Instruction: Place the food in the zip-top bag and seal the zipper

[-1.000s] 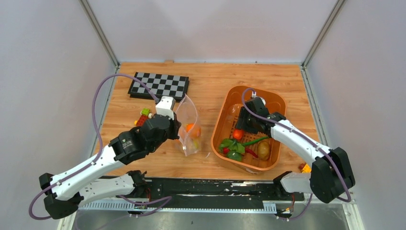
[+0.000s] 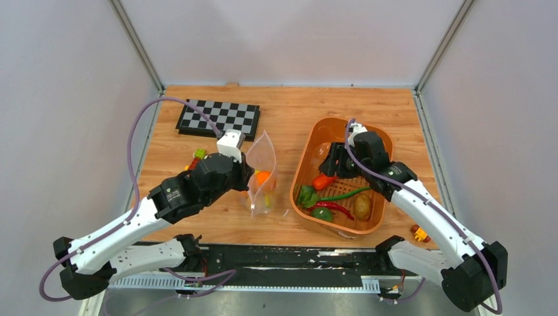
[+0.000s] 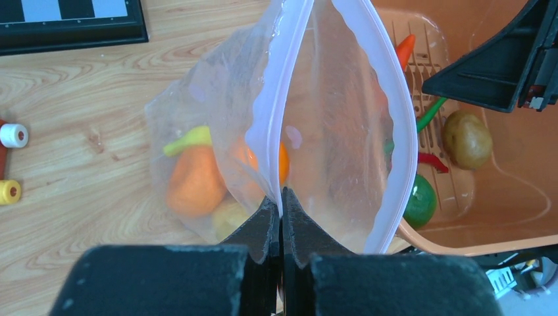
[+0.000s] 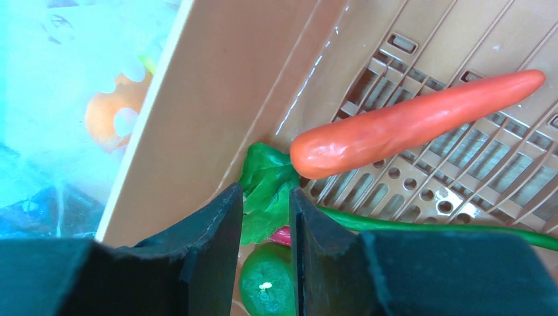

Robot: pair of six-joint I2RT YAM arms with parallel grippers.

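My left gripper is shut on the rim of the clear zip top bag (image 3: 197,99), whose mouth gapes beside it. Inside the bag lie an orange-coloured food (image 3: 195,182), a yellowish piece (image 3: 228,219) and a yellow-green tip. Over the orange basket (image 2: 299,174) my right gripper stands part open, with nothing visibly held. Beyond its fingers, crumpled leafy greens (image 4: 263,214) rest against the basket wall. A carrot (image 4: 414,125) lies across the slotted floor. The basket also holds a green pepper (image 2: 345,194), a red chili (image 2: 334,207), a potato (image 2: 362,206) and a round green vegetable (image 2: 322,214).
A checkered board (image 2: 220,117) lies at the back left. Toy blocks (image 2: 198,157) sit partly behind my left arm, and a yellow toy (image 2: 420,234) is right of the basket. Bare wood separates bag and basket.
My right gripper shifted slightly over the basket. The leafy greens moved from spread over the other vegetables toward the left wall. More of the carrot shows. The bag shifted slightly.
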